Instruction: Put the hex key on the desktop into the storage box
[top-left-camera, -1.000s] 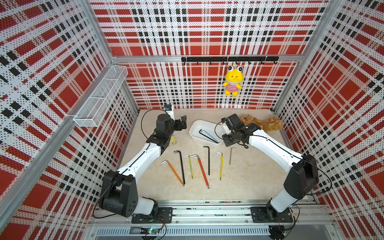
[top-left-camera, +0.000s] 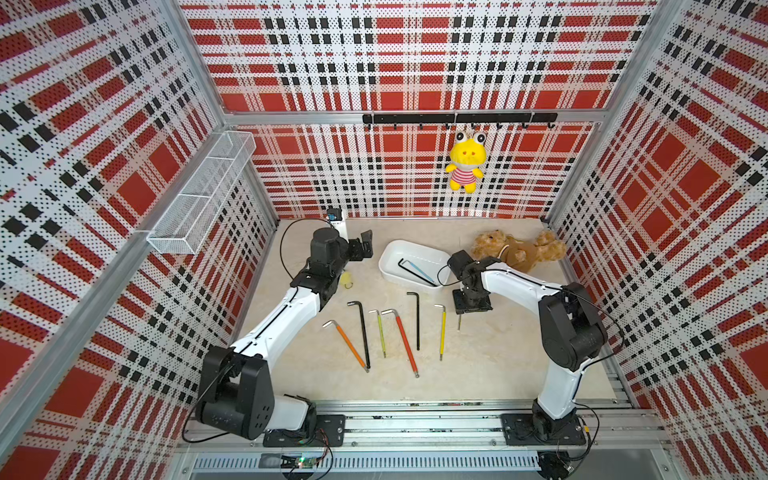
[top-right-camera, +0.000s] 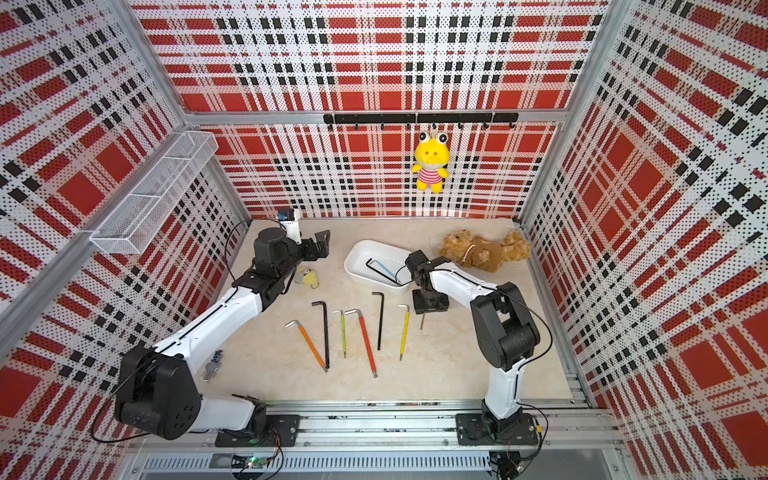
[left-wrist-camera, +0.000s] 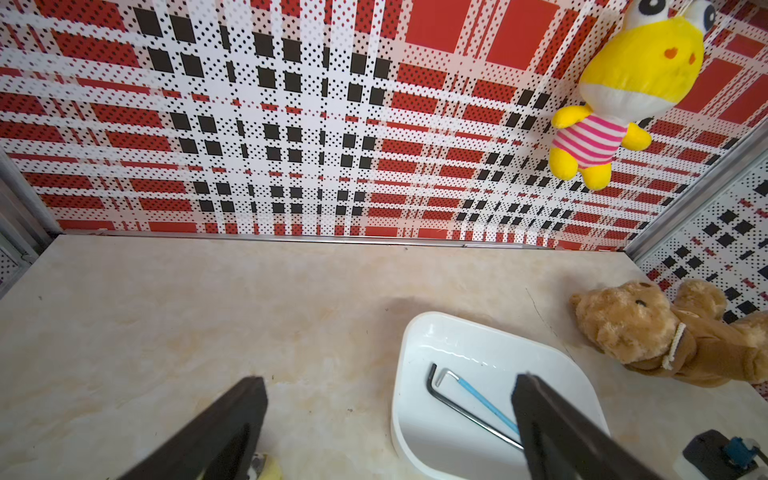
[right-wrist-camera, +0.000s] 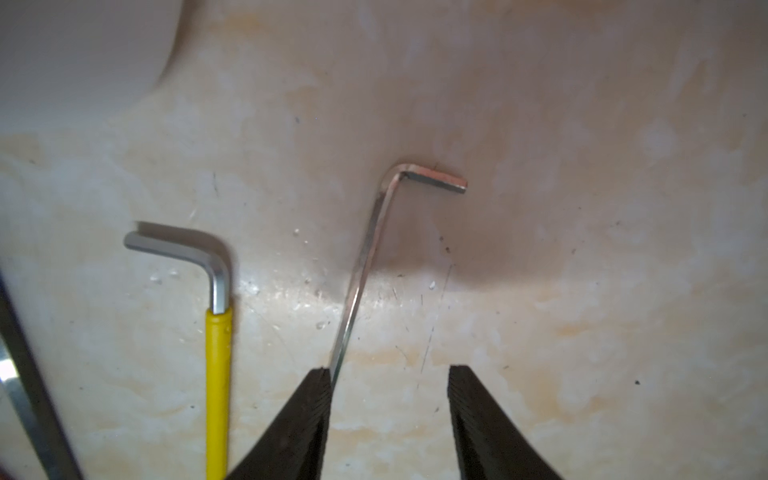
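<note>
My right gripper is open, lowered over a bare silver hex key (right-wrist-camera: 360, 272) with nothing gripped; a yellow-handled key (right-wrist-camera: 217, 392) lies to its left. The white storage box (top-left-camera: 389, 264) stands behind, holding a black key (left-wrist-camera: 472, 418) and a light blue one (left-wrist-camera: 488, 400). Orange (top-left-camera: 349, 344), red (top-left-camera: 405, 340), light green (top-left-camera: 381, 336) and two black keys (top-left-camera: 417, 324) also lie on the desktop. My left gripper is open and raised left of the box, its blurred fingers far apart.
A brown plush bear (left-wrist-camera: 632, 320) lies at the back right. A small yellow object (top-right-camera: 310, 277) lies under the left arm. A wire basket (top-left-camera: 192, 208) hangs on the left wall, a yellow plush toy (top-left-camera: 466, 164) on the back wall. The back left desktop is clear.
My right gripper has swung forward and down from beside the box to over the silver key. The left arm is almost unmoved; the keys lie as before.
</note>
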